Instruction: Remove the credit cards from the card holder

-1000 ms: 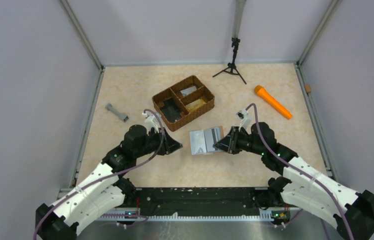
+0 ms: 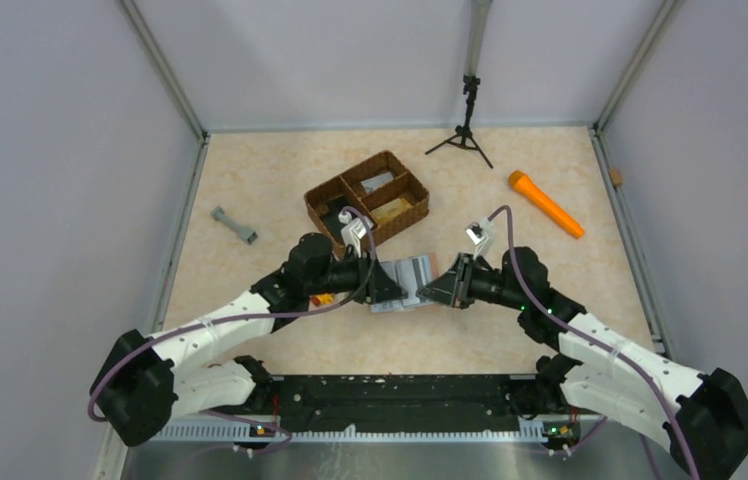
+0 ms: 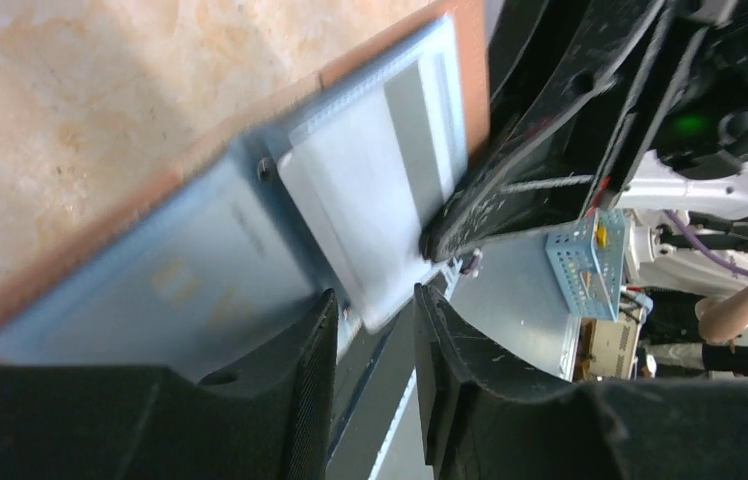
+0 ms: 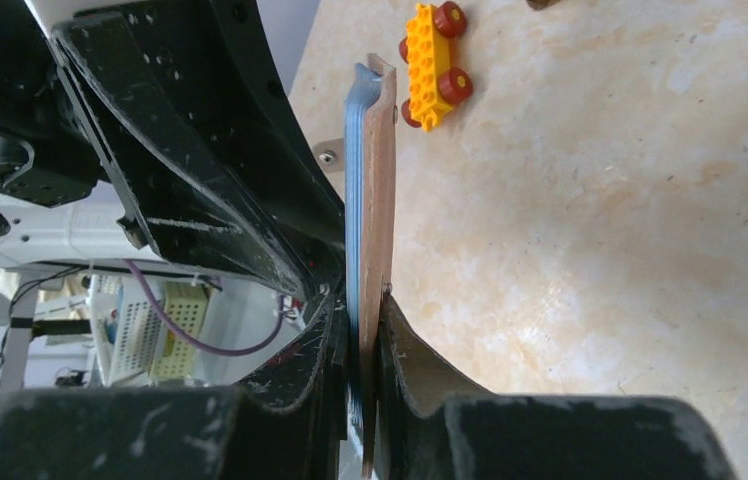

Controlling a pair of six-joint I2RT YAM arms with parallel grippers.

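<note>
The open card holder (image 2: 422, 268), pale inside with a brown cover edge, is held up off the table by my right gripper, shut on its edge. In the left wrist view a white card with a grey stripe (image 3: 375, 175) lies in one half of the holder. A bluish clear sleeve (image 3: 165, 285) covers the other half. My left gripper is open, its fingertips close to the lower edge of the striped card. Whether they touch it I cannot tell. From above, the left gripper (image 2: 397, 290) hides part of the holder.
A wicker basket (image 2: 366, 190) with divided compartments stands behind the arms. An orange microphone (image 2: 547, 204) lies at the right, a grey tool-shaped piece (image 2: 234, 225) at the left. A yellow toy with red wheels (image 4: 430, 65) sits on the table near the left arm.
My left gripper has moved right, from clear of the holder to over its left part. The right gripper and holder have shifted slightly left.
</note>
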